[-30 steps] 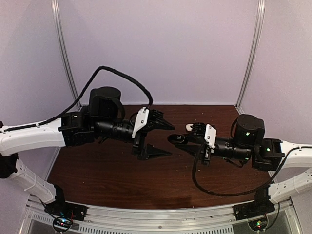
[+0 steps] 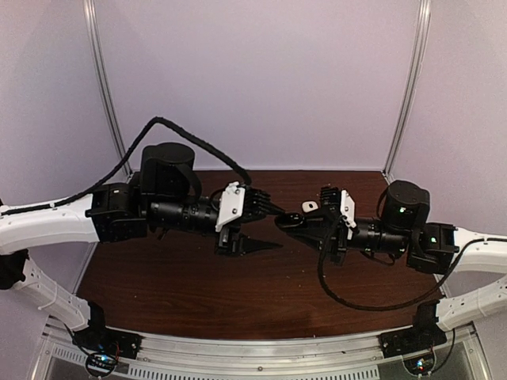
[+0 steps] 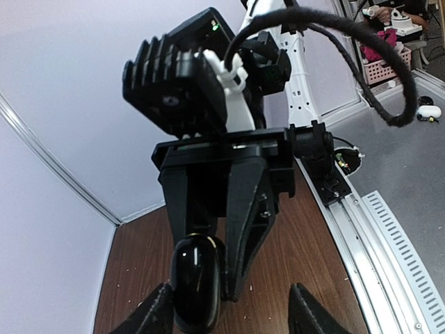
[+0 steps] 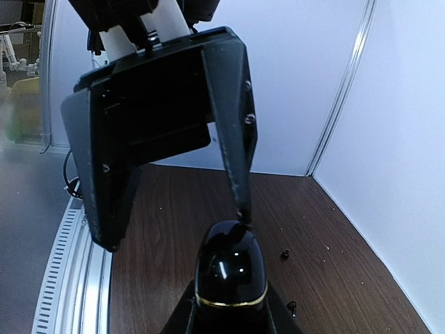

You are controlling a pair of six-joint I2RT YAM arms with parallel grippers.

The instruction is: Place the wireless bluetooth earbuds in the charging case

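The glossy black charging case point(image 2: 291, 219), with a thin gold seam, is held by my right gripper; in the left wrist view the case point(image 3: 197, 282) stands upright between its fingers. My left gripper point(image 2: 278, 229) faces it with fingers apart, the upper fingertip beside the case. In the right wrist view the left gripper's spread fingers hang just above the case's rounded top. Small dark pieces that look like earbuds point(image 4: 285, 255) lie on the table; another point(image 4: 291, 306) is lower in that view.
A white object point(image 2: 310, 206) lies on the brown table point(image 2: 182, 293) behind the right gripper. The front of the table is clear; walls enclose the back and sides.
Since a second ago my right gripper has moved slightly toward the back with the case. My left gripper moved slightly toward the front and to the right over the last second.
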